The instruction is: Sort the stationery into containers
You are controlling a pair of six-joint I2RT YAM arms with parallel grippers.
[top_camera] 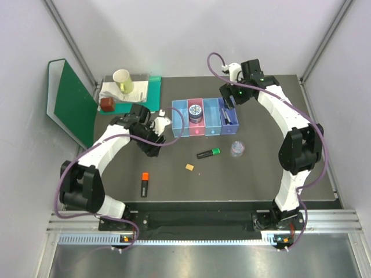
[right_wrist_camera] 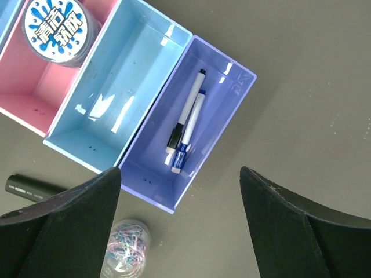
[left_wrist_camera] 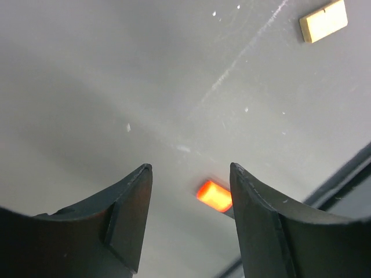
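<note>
My left gripper (top_camera: 153, 152) stands open above the table, nothing between its fingers. The black marker with the orange cap (top_camera: 145, 185) lies below it towards the front edge; the left wrist view shows its orange cap (left_wrist_camera: 215, 196), the rest mostly hidden by a finger. My right gripper (top_camera: 227, 97) is open and empty over the purple bin (right_wrist_camera: 224, 128), where two whiteboard pens (right_wrist_camera: 188, 119) rest side by side. A black marker with a green cap (top_camera: 208, 153), a yellow block (top_camera: 189, 167) (left_wrist_camera: 323, 21) and a clear tub (top_camera: 237, 149) (right_wrist_camera: 126, 249) lie on the table.
Left of the purple bin are a blue bin (top_camera: 213, 116), a pink bin (top_camera: 197, 128) holding a round jar (top_camera: 195, 113), and another blue bin (top_camera: 181, 119). A green folder (top_camera: 72, 104) and a mug (top_camera: 123, 80) stand back left. The right side is clear.
</note>
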